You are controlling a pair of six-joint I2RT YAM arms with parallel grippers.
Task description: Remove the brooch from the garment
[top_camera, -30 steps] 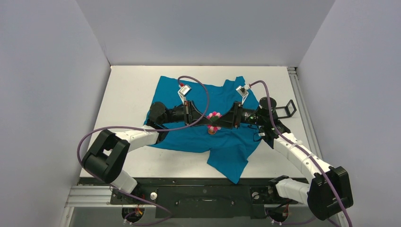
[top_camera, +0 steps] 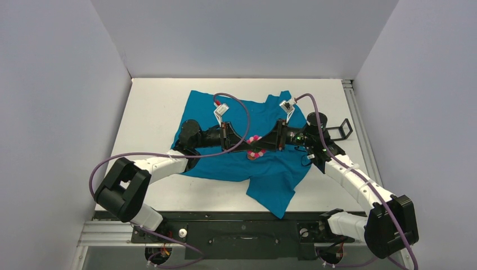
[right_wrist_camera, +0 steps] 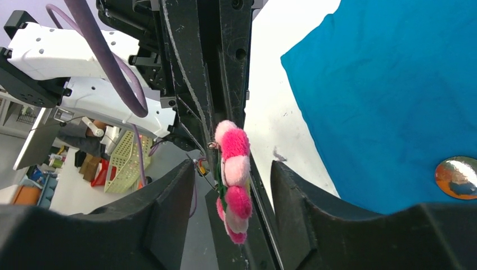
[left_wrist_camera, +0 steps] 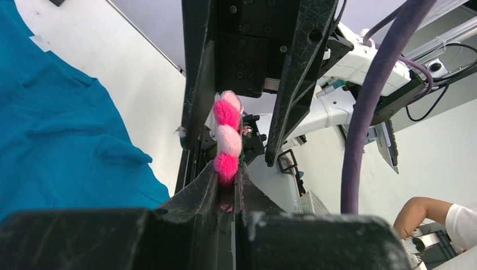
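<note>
The pink and pale-pink pompom brooch (top_camera: 256, 138) is held above the blue garment (top_camera: 270, 191), which lies spread on the table. My left gripper is shut on the brooch, seen edge-on at its fingertips in the left wrist view. Facing it from the other side, my right gripper has its fingers apart, one to each side of the brooch (right_wrist_camera: 236, 163). Clear gaps show between those fingers and the pompoms. The cloth (right_wrist_camera: 382, 101) appears below and apart from the brooch in the right wrist view.
A shiny gold round piece (right_wrist_camera: 457, 178) shows over the cloth in the right wrist view. A black frame-like stand (top_camera: 341, 130) is at the table's right side. Bare white table (top_camera: 152, 101) lies to the left of the garment.
Over the last second, the left gripper and brooch have shifted slightly to the right, toward the right gripper. The garment looks unmoved, and the right arm has barely moved.
</note>
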